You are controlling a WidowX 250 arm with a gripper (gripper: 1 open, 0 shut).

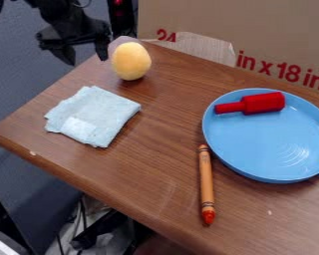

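My black gripper [85, 52] is at the top left, above the table's far-left edge, just left of a round yellow object [132, 61]; its fingers point down and look apart, with nothing visible between them. A folded pale blue cloth [93, 117] lies on the left of the wooden table [149, 169]. An orange crayon [206, 185] lies near the middle right. A blue plate [266, 147] holds a red cylindrical object with a short handle [259, 103].
A cardboard box [242, 40] stands along the back, with a pale, opaque patch at its lower edge. The table's middle is clear. Beyond the left edge are grey floor and some clutter.
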